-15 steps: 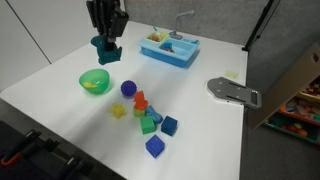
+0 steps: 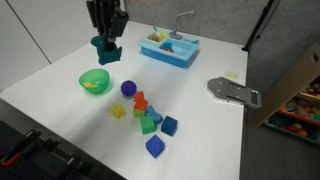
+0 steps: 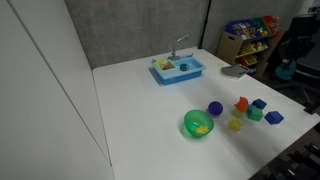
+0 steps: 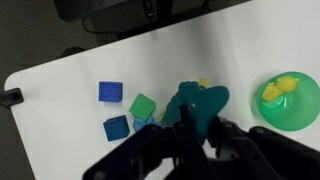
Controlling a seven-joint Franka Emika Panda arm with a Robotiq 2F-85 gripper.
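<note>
A dark teal object (image 4: 196, 102), perhaps cloth or a soft toy, is held by my gripper, which is shut on it. In exterior view 1 the gripper (image 2: 107, 38) is high above the white table, with the teal object (image 2: 106, 52) hanging from it. Beneath and slightly left of it in that view stands the green bowl (image 2: 95, 76), a yellow item inside. The wrist view has the bowl (image 4: 287, 104) off to the right of the gripper, and the held object covers part of the table. Exterior view 2 shows the teal object (image 3: 287, 71) at the right edge.
Several blocks, including a blue cube (image 2: 155, 146), a green cube (image 2: 148, 125) and an orange piece (image 2: 140, 100), lie near the table's middle. A purple ball (image 2: 128, 88) sits by the bowl. Farther back are a toy sink (image 2: 168, 50) and a grey pan (image 2: 233, 93). The table's left front is clear.
</note>
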